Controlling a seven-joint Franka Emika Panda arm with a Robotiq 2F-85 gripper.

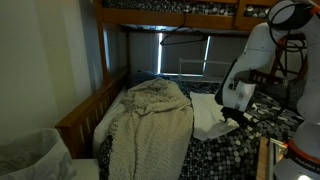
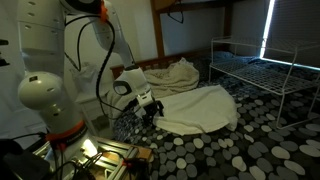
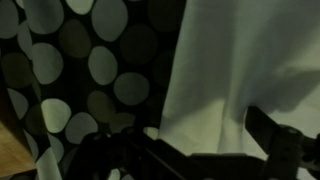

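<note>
A white cloth (image 2: 205,108) lies spread over a dark bed sheet with pale round spots (image 2: 215,155). Low over the cloth's near edge, in exterior view 2, is my gripper (image 2: 152,108). From the wrist, the cloth (image 3: 215,90) fills the right half and the spotted sheet (image 3: 105,60) the left, with the cloth's edge running between them. My gripper looks open there, its dark fingers (image 3: 263,128) set apart at the bottom and white cloth showing between them. Whether the fingertips touch the cloth cannot be told.
A bunched beige blanket (image 1: 150,125) covers the bed's left part in exterior view 1. Beyond the cloth stands a white wire rack (image 2: 275,75). A white bin (image 1: 35,155) is at the near left. Bare sheet lies right of the cloth in exterior view 2.
</note>
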